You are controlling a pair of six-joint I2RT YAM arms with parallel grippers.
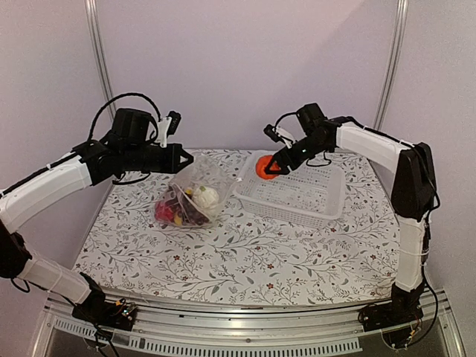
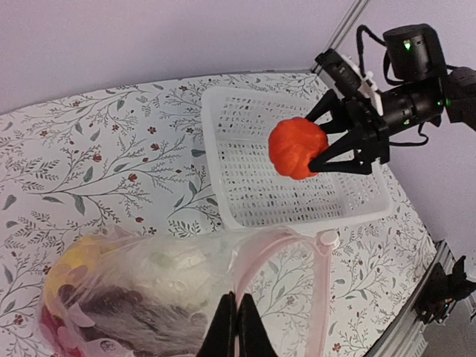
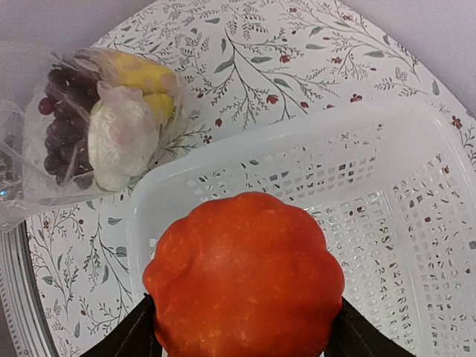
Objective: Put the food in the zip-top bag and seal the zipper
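Observation:
A round, lobed orange-red food item (image 3: pixel 245 275) is clasped by my right gripper (image 1: pixel 277 161), which is shut on it above the left part of the white basket. In the left wrist view the same orange-red item (image 2: pixel 297 148) hangs clear of the basket floor. The clear zip top bag (image 1: pixel 212 175) lies left of the basket with its mouth spread. Inside it are dark grapes (image 3: pixel 68 134), something yellow (image 3: pixel 141 74) and a pale lump (image 1: pixel 205 197). My left gripper is shut on the bag's edge, holding it up.
The white perforated basket (image 1: pixel 290 213) stands right of the bag, close beside it, and its visible floor is bare. Free patterned table (image 1: pixel 245 260) stretches along the front. Walls close in the back and sides.

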